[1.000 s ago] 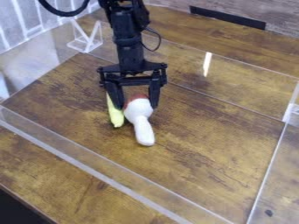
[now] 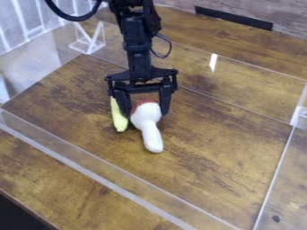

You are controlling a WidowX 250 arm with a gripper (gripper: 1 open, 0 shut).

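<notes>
The black gripper [image 2: 140, 90] hangs open over a white object [image 2: 150, 130] with a rounded head and a long narrow end pointing toward the front. Some red shows at the top of that head, just under the gripper. A pale yellow elongated object [image 2: 118, 113] lies to the left of it, partly hidden by the gripper's left side. Whether the fingers touch either object cannot be told.
The wooden table [image 2: 222, 144] has clear room right and in front. Transparent walls border the area. A small white fixture [image 2: 86, 38] stands at the back left.
The gripper has shifted slightly toward the front, lower in the view.
</notes>
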